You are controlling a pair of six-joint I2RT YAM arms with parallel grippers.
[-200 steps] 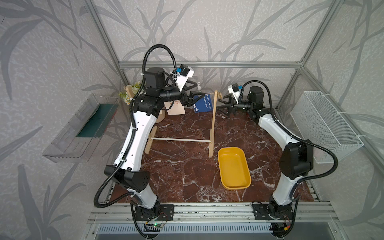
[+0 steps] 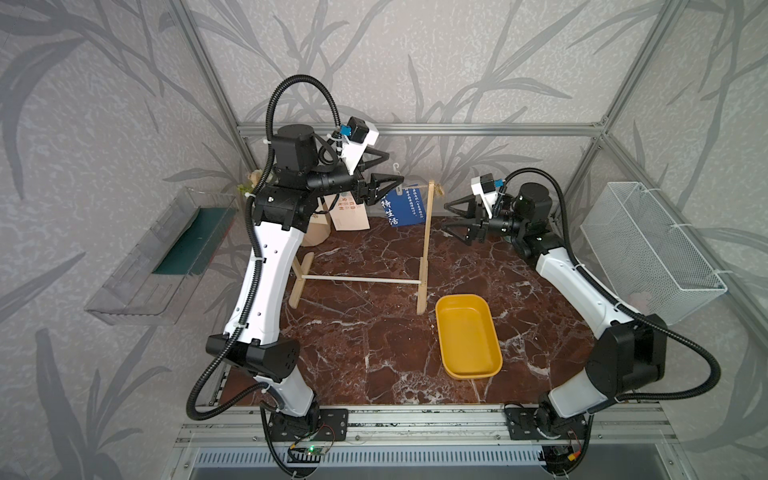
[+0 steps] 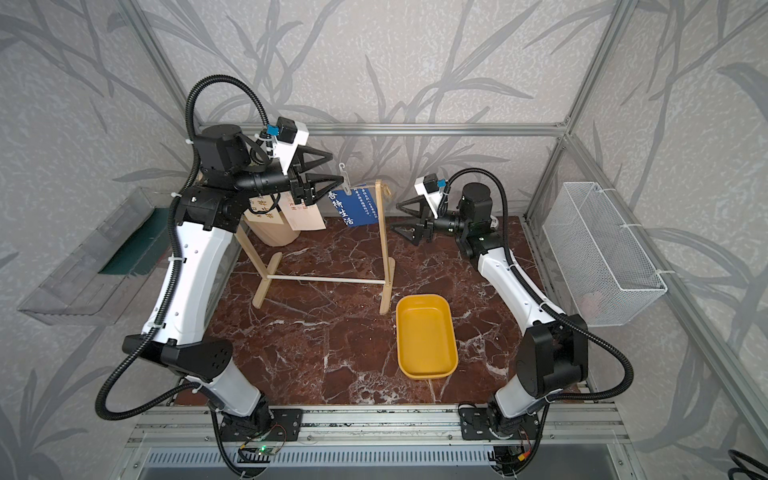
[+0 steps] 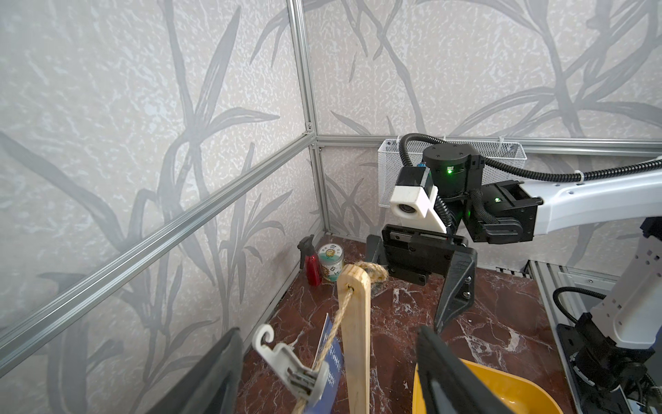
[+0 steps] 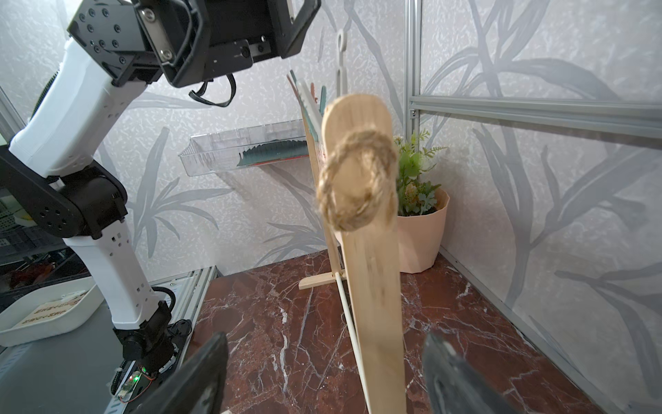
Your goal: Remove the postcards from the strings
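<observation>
Postcards hang from a string on a wooden rack point(image 2: 426, 240): a blue one point(image 2: 404, 208) at the right and a cream one point(image 2: 349, 216) farther left. A white clip point(image 4: 289, 365) holds on the string near the right post. My left gripper point(image 2: 388, 173) is open above the rack, nothing between its fingers. My right gripper point(image 2: 456, 220) stands open just right of the post, facing the knotted string point(image 5: 355, 179), its fingers empty.
An empty yellow tray point(image 2: 468, 336) lies front right on the marble table. A plant pot point(image 5: 417, 241) stands behind the rack. Baskets point(image 2: 648, 248) hang on both side walls. The front middle is clear.
My left gripper has moved slightly up and left. My right gripper has drawn back rightward from the post.
</observation>
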